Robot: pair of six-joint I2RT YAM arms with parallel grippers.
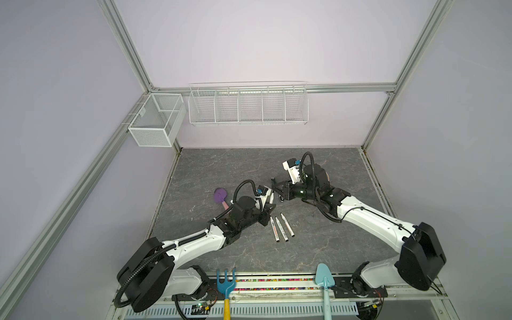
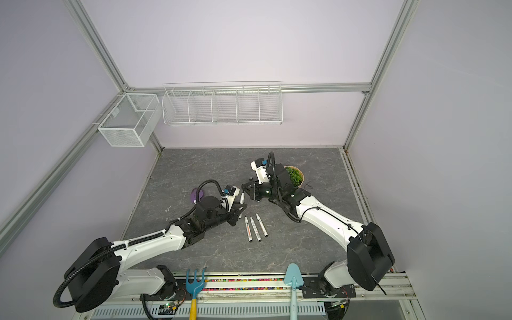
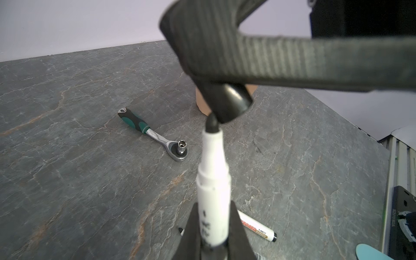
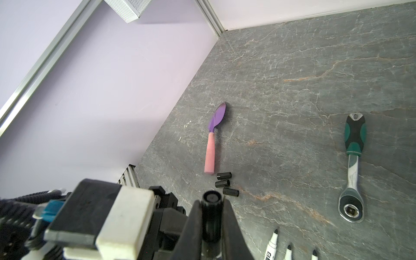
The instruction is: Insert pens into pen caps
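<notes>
A white marker pen (image 3: 213,182) stands nearly upright, black tip up, in my left gripper, which is shut on its lower body. My right gripper is shut on a black pen cap (image 4: 212,229). In the left wrist view the cap's lower end (image 3: 233,107) hangs tilted just above and right of the pen tip; whether they touch cannot be told. Three more white pens (image 1: 281,229) lie on the table in front of the grippers. In the right wrist view, three black caps (image 4: 222,183) lie near the spoon handle.
A purple spoon with a pink handle (image 4: 210,151) lies on the left of the table. Behind the grippers is a green-and-black ratchet wrench (image 4: 353,169). A bowl of greenery (image 2: 295,176) sits behind the right arm. The table's front part is clear around the pens.
</notes>
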